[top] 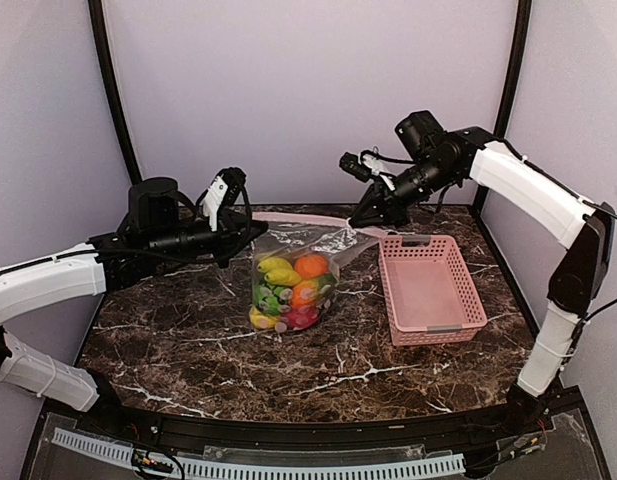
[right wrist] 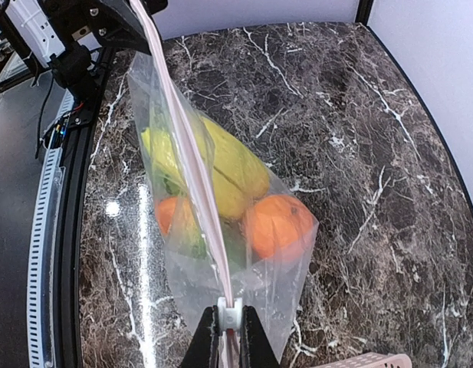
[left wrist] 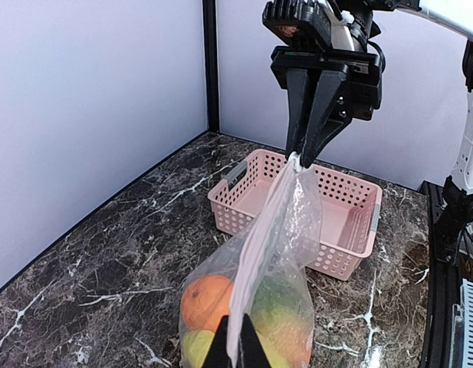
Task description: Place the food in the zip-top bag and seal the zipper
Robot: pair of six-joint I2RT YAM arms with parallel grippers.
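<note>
The clear zip top bag [top: 293, 262] stands mid-table holding plastic fruit: yellow, orange, green and red pieces. Its pale pink zipper strip [left wrist: 259, 230] stretches between both grippers. My left gripper [top: 250, 226] is shut at the left end of the strip, pinching it at the bottom of the left wrist view. My right gripper [top: 356, 220] is shut on the zipper's white slider [right wrist: 229, 314] toward the right end of the strip. An orange [right wrist: 278, 224] and yellow fruit show through the plastic.
An empty pink basket [top: 428, 290] sits at the right of the bag. The dark marble tabletop [top: 168, 350] is clear at the front and left. Pale walls surround the back and sides.
</note>
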